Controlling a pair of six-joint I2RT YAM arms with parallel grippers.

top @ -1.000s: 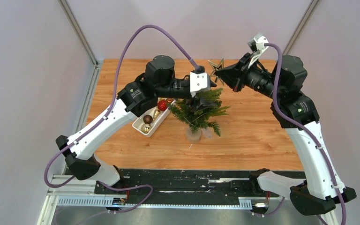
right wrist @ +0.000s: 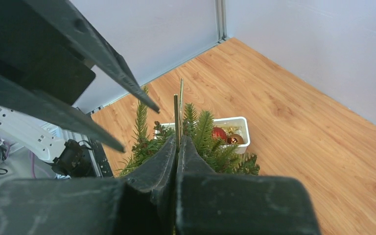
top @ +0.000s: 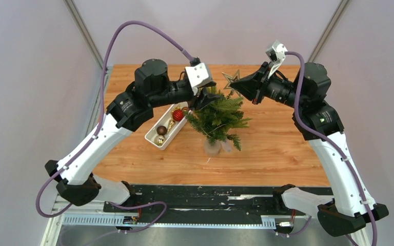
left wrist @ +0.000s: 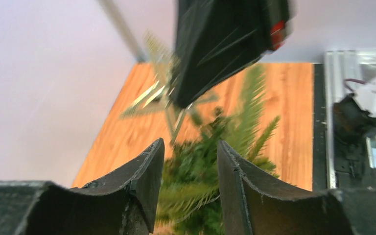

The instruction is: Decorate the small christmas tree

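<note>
A gold star (top: 233, 82) is held in my right gripper, whose fingers are shut on its thin edge, above the small fir tree (top: 216, 123); in the left wrist view the star (left wrist: 147, 107) is blurred behind the dark right gripper. My left gripper stands part open over the tree's branches, just left of the star in the top view, with nothing visible held between its fingers. The tree stands upright on a pale base (top: 212, 149).
A white tray (top: 151, 137) of red, brown and gold ornaments lies left of the tree. The wooden table (top: 277, 148) is clear on the right and at the front.
My left arm has moved leftward, away from the star. My right gripper with the star has shifted slightly left since a second ago.
</note>
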